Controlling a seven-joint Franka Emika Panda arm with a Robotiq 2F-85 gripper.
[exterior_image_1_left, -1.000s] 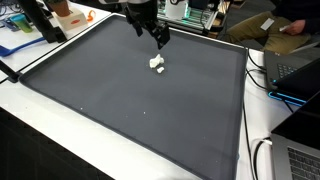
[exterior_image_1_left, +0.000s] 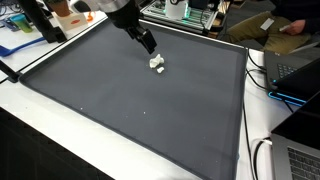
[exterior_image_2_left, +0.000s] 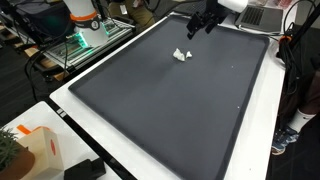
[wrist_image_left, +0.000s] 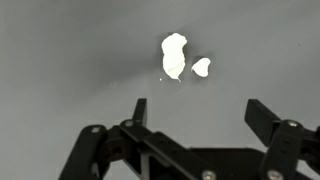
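Two small white pieces lie on the dark grey board. The longer, bumpy white piece (wrist_image_left: 174, 56) is in the upper middle of the wrist view, and a smaller white piece (wrist_image_left: 201, 67) sits just to its right, apart from it. Exterior view 1 has the larger piece (exterior_image_1_left: 156, 61) close to my gripper (exterior_image_1_left: 144, 43). My gripper stands wide open above the board, with nothing between its fingers. In the wrist view both pieces appear beyond the fingertips.
The grey board (exterior_image_2_left: 170, 100) is bare across its middle and front. Laptops (exterior_image_1_left: 295, 140) and cables stand off its right side in exterior view 1. A potted plant (exterior_image_2_left: 14, 155) is at the near left of exterior view 2.
The white pieces have stayed where they were.
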